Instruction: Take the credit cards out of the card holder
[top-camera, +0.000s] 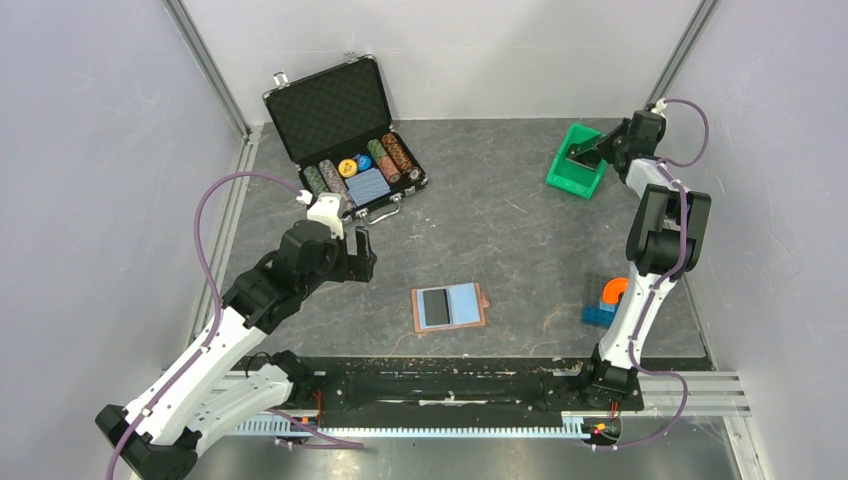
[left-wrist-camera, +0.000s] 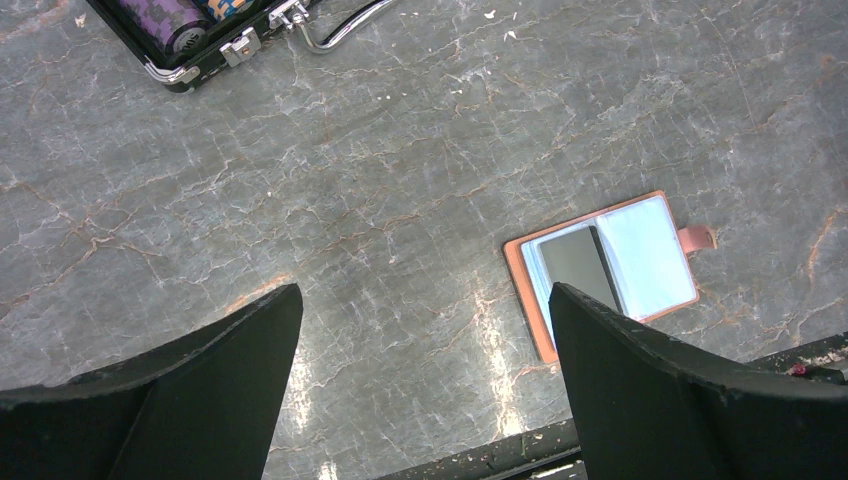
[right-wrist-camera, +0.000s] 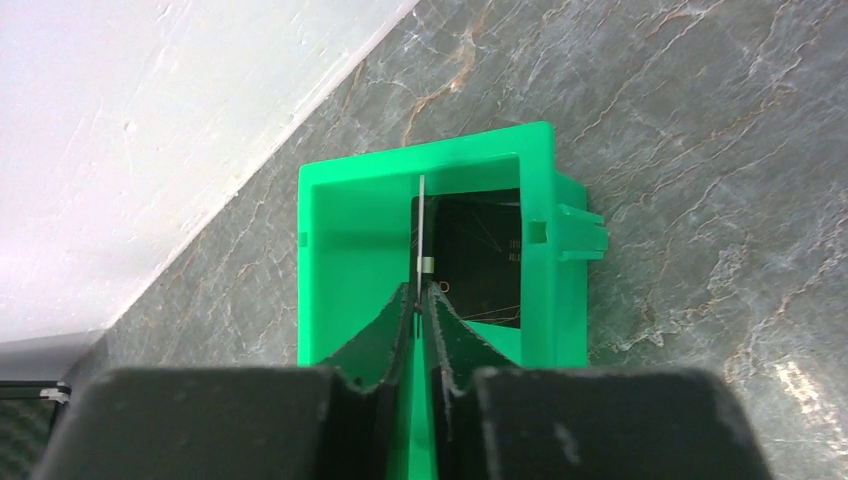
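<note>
In the top view, a flat brown-edged, light-blue piece with a tab (top-camera: 467, 304), perhaps the card holder, lies at the front of the table. A dark card-like rectangle (top-camera: 436, 307) covers part of it. My left gripper stands open to its left, nothing between its fingers. At the back right, my right gripper is over a green tray (right-wrist-camera: 535, 240); its fingertips are close together. A thin, pale-edged card (right-wrist-camera: 421, 215) stands edge-on at them, but a firm grip cannot be confirmed. Behind it lies a dark card (right-wrist-camera: 480, 250) in the tray.
An open case of poker chips (top-camera: 367, 187) stands at the back left, its handle (left-wrist-camera: 345, 28) showing in the left wrist view. A blue box with an orange ring (top-camera: 614, 291) lies beside the right arm. The table's middle is clear.
</note>
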